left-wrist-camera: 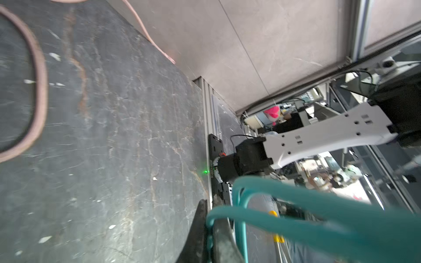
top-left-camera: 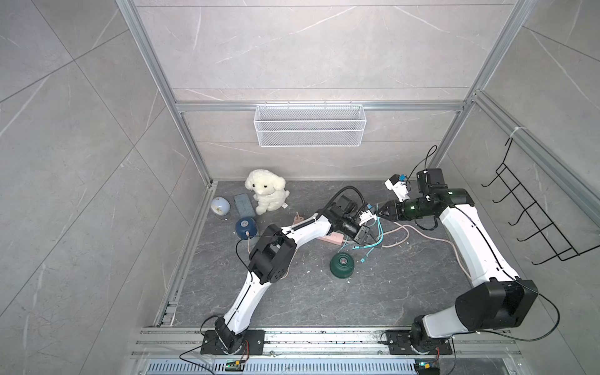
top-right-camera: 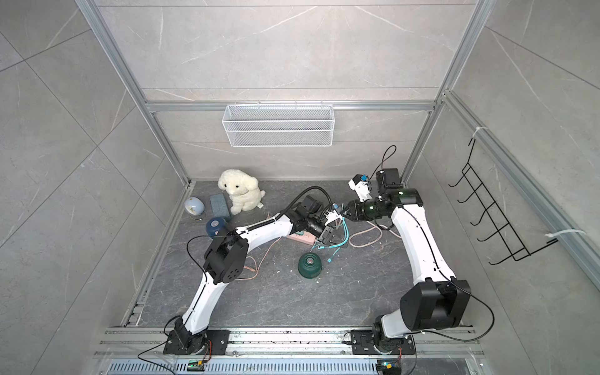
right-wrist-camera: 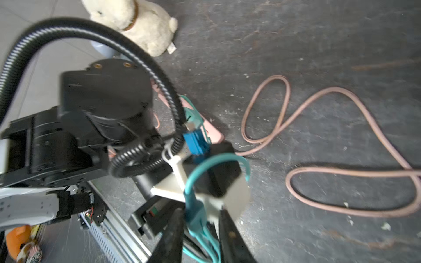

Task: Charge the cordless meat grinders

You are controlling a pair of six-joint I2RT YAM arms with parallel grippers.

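Teal cables [left-wrist-camera: 298,192] arch close in front of my left gripper, which is shut with a thin teal strand at its fingertips. In the right wrist view, my right gripper is partly open around the teal cable's looped connector part [right-wrist-camera: 196,210]; whether it touches is unclear. Both grippers meet over the table's centre-right. A pink power strip [top-left-camera: 331,238] lies under the left arm, with pink cords [right-wrist-camera: 364,109] to the right. A green round grinder base [top-left-camera: 342,265] stands in front of the grippers; a blue one [top-left-camera: 245,227] sits at left.
A white plush dog [top-left-camera: 267,187], a grey slab [top-left-camera: 243,205] and a pale ball [top-left-camera: 220,205] are at back left. A wire rack [top-left-camera: 309,125] hangs on the back wall, hooks [top-left-camera: 537,225] on the right wall. The front table is mostly clear.
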